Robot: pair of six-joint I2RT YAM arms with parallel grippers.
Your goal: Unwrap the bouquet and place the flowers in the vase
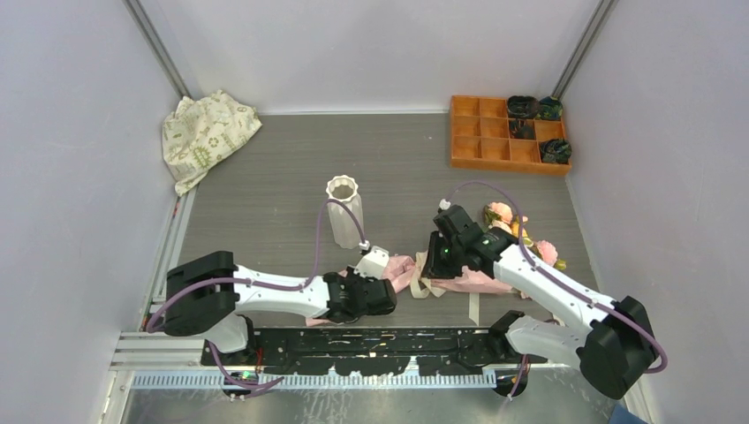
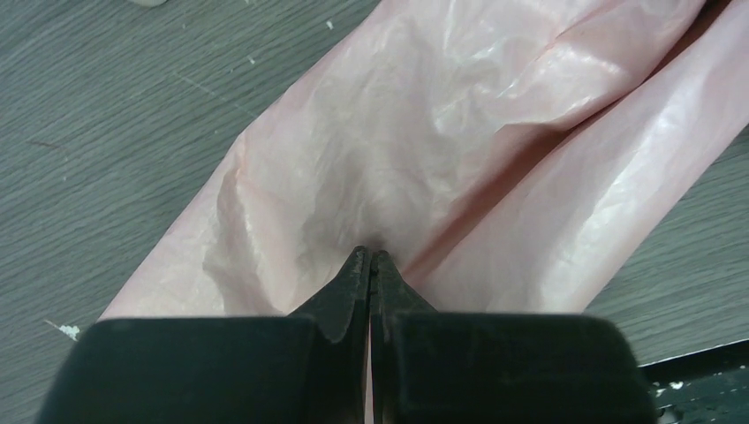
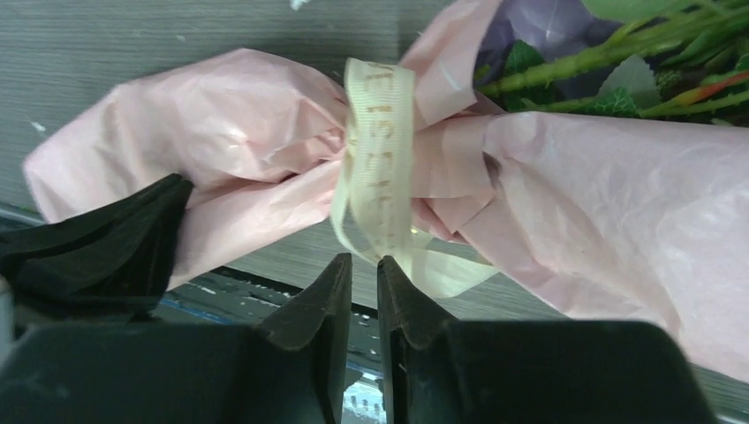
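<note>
Flowers (image 1: 546, 253) lie at the right of the table, wrapped in pink paper (image 1: 472, 282) tied with a cream ribbon (image 3: 382, 168). Stems (image 3: 583, 66) show at the upper right of the right wrist view. The white ribbed vase (image 1: 347, 225) stands upright left of centre, its mouth uncovered. My left gripper is shut over the paper's tail end; whether a thin fold sits between its tips cannot be seen. Just by the hanging ribbon, my right gripper is part open, with a narrow gap between its fingers; the ribbon's lower end is close to the tips.
An orange compartment tray (image 1: 496, 165) holding dark items stands at the back right. A patterned cloth (image 1: 208, 137) lies at the back left. Behind the vase the table is clear. Both grippers are close together near the front edge.
</note>
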